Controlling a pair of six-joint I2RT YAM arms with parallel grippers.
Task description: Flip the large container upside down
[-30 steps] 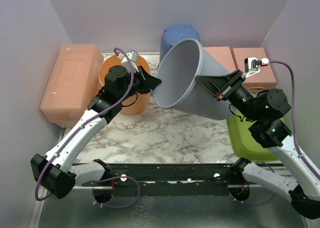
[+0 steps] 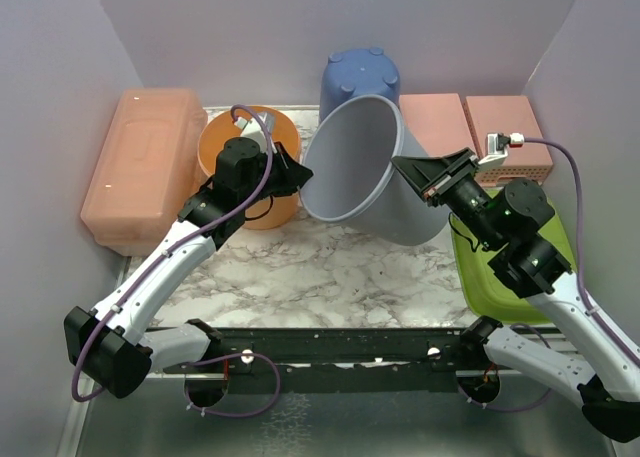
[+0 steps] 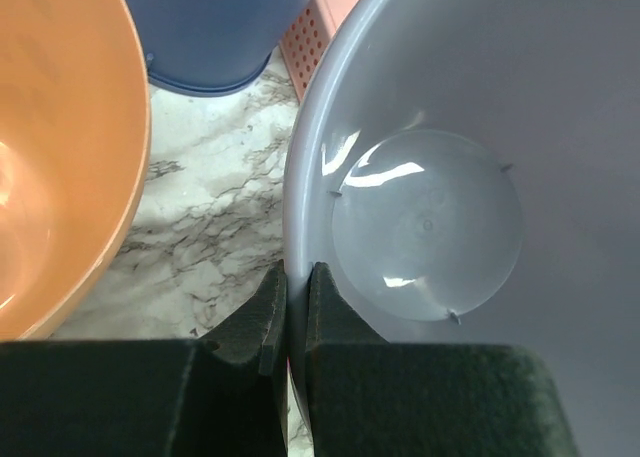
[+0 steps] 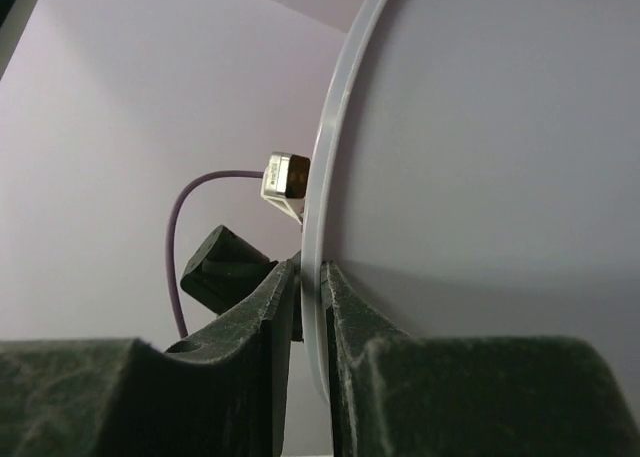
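The large grey container [image 2: 415,202] hangs tilted between my arms, its open mouth facing left. My left gripper [image 2: 300,177] is shut on its rim at the left; in the left wrist view the fingers [image 3: 255,322] pinch the rim and the inner bottom [image 3: 425,222] shows. My right gripper [image 2: 428,182] is at the right part of the rim; in the right wrist view its fingertips [image 4: 319,277] straddle the rim [image 4: 335,107] closely, though whether they are closed tight on it is unclear.
An orange container [image 2: 225,137] stands behind my left arm, a blue one [image 2: 355,72] at the back. Pink bins [image 2: 505,117], a peach box [image 2: 140,167] and a green tray [image 2: 500,287] line the sides. The marble surface [image 2: 300,287] is clear in front.
The container and both grippers have moved down and slightly toward the back; the right arm's wrist has shifted left a little.
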